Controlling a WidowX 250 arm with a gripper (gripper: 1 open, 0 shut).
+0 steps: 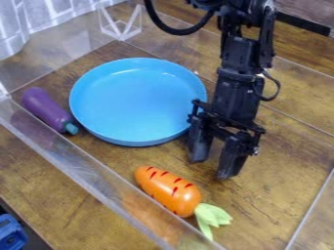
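Observation:
My black gripper (pixel 216 148) is low over the wooden table, right of the blue plate, its two fingers pointing down near the surface and apart. An orange toy carrot (pixel 167 188) with pale green leaves lies in front of it, to the lower left, clear of the fingers. The blue plate (pixel 131 98) is empty. A purple toy eggplant (pixel 49 110) lies at the left, beside the plate.
Clear plastic walls border the table (pixel 268 186) at the left and right. A small blue object (pixel 8 234) shows at the lower left corner, outside the wall. Bare wood lies to the right of the gripper.

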